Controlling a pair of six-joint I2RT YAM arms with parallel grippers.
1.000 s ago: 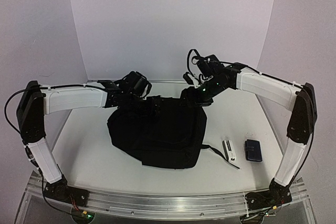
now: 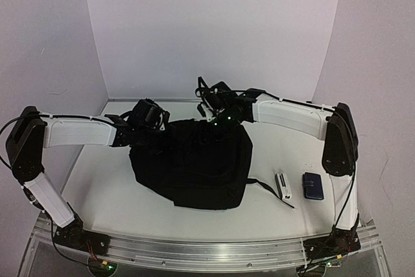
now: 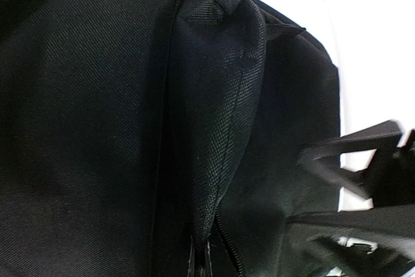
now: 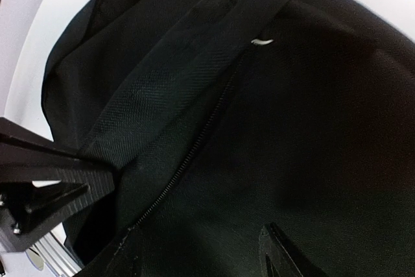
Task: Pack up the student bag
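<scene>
The black bag [image 2: 194,173] lies on the table under both arms, with a zipper [image 4: 194,147] along its opening. My left gripper is shut on the cloth edge [image 3: 220,141] of that opening, which rises as a fold into its fingertips. Above the bag's upper part, my right gripper stands open, its fingers [image 4: 279,251] wide apart with only bag cloth behind them. A white, box-like item [image 2: 283,186] and a dark blue wallet-like item [image 2: 312,186] lie right of the bag. The bag's inside is too dark to make out.
A black strap [image 2: 266,187] runs from the bag's right side, close to the white item. Bare table [image 2: 97,186] shows left of the bag and along the front. The two grippers are close together over the bag.
My right gripper has moved left and slightly down over the bag, nearer the left one. The left gripper has shifted a little left. The white and blue items have stayed put.
</scene>
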